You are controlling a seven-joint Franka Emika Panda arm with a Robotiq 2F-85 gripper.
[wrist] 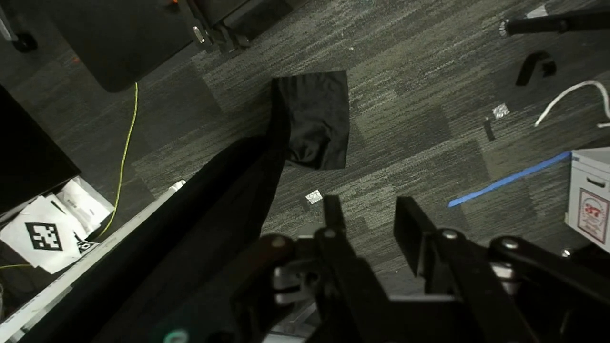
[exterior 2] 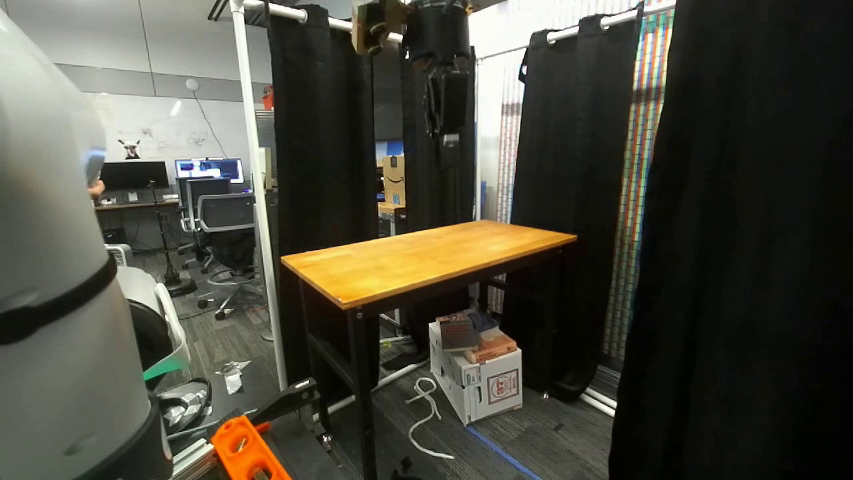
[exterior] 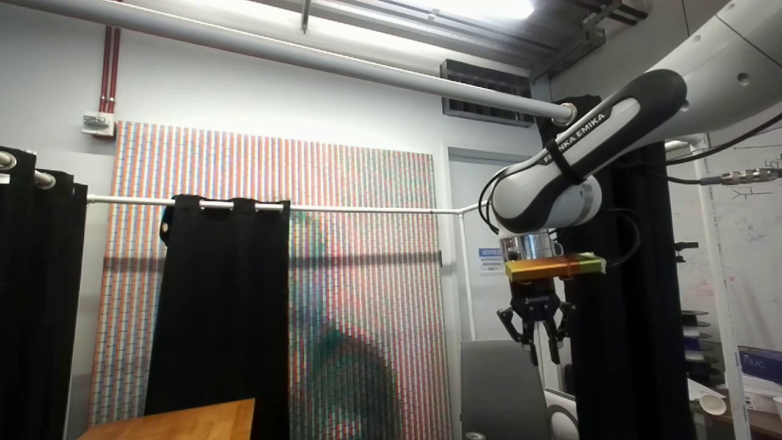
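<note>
My gripper (exterior: 544, 360) hangs in the air on the right of exterior view 1, pointing down with its fingers apart. Below it in the wrist view lies carpeted floor with a black cloth, a white box, papers and cables on it, and the gap between the fingertips of the gripper is empty. In exterior view 2 the gripper (exterior 2: 448, 140) is dark against black curtain, so its fingers are hard to make out there. A wooden table (exterior 2: 432, 255) stands with a bare top.
A white box (exterior 2: 492, 388) with books on it sits on the floor under the table. Black curtains (exterior 2: 324, 160) hang around the workspace. A white rope (exterior 2: 424, 416) and blue tape (wrist: 509, 178) lie on the floor.
</note>
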